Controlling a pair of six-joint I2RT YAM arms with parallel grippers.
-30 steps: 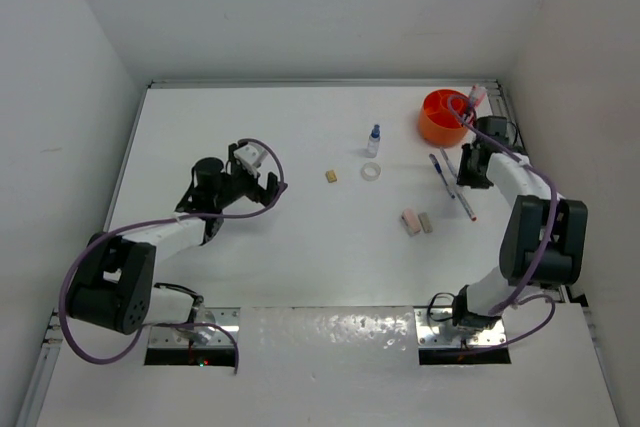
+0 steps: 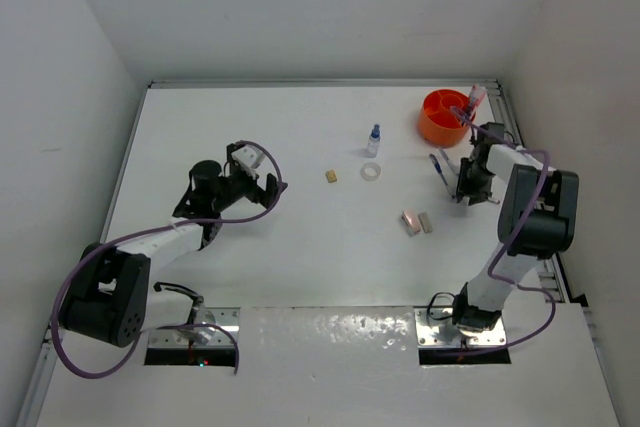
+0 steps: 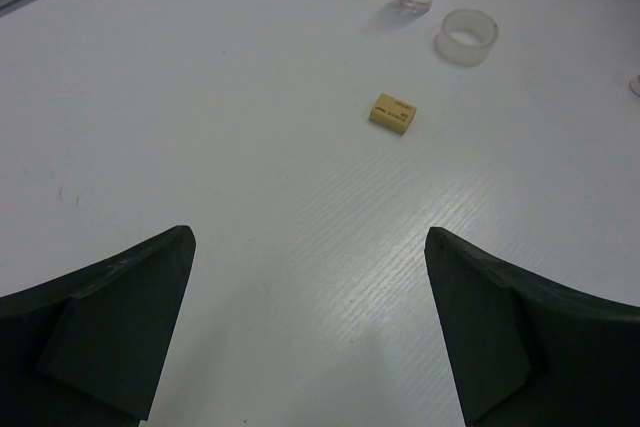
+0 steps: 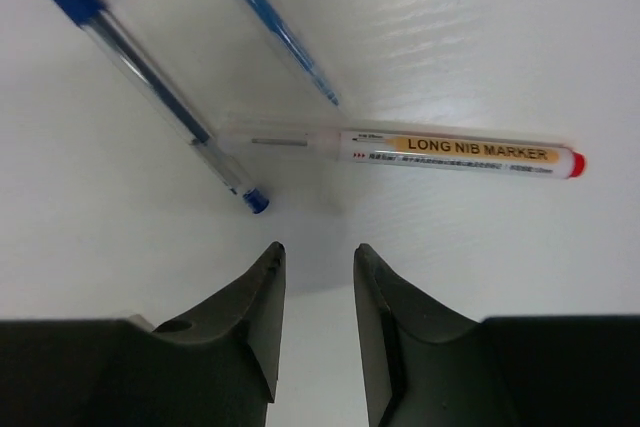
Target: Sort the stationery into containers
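Observation:
My right gripper is part open with nothing between its fingertips, low over several pens at the table's right: a long nib marker (image 4: pixel 450 152), a blue pen (image 4: pixel 140 67) and a clear pen (image 4: pixel 270 22). An orange container (image 2: pixel 440 122) stands at the back right. A small bottle (image 2: pixel 373 142), a tape ring (image 2: pixel 371 171), a yellow block (image 2: pixel 331 176), a pink block (image 2: pixel 410 222) and a grey block (image 2: pixel 425 222) lie mid-right. My left gripper is open and empty over the left side.
Some pink-tinted items (image 2: pixel 478 95) stand at the container's right. The table's left and front middle (image 2: pixel 290 257) are clear. Walls and rails edge the table at back and sides.
My right gripper has moved down-image from beside the container to over the marker's lower part. The left arm has barely moved.

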